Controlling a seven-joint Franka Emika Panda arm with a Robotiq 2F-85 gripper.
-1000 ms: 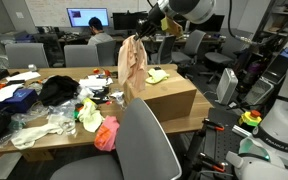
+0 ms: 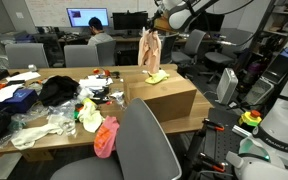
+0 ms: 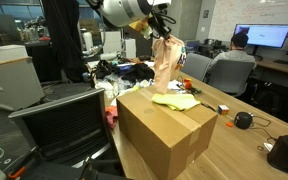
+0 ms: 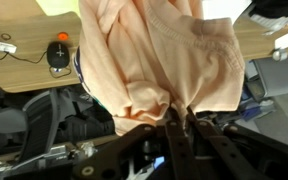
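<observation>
A peach-pink cloth (image 2: 149,49) hangs from my gripper (image 2: 155,29), which is shut on its upper end. In the second exterior view the cloth (image 3: 167,62) drapes down over the top of a cardboard box (image 3: 167,128), close to a yellow cloth (image 3: 177,101) that lies there. Whether the lower end touches the box is hard to tell. The wrist view has the pink cloth (image 4: 164,55) bunched at the fingers, spreading away and covering much of the picture. Exterior view 1 has the yellow cloth (image 2: 157,77) flat on the box (image 2: 169,100).
A long table (image 2: 46,145) left of the box carries a heap of clothes, bags and small items. Another pink cloth (image 2: 106,136) hangs at its front edge. A grey chair stands in front. A person (image 3: 241,39) sits behind at a desk with monitors.
My gripper has carried the pink cloth to the right and farther back, from beside the box's left end to over the box. The yellow cloth has stayed put.
</observation>
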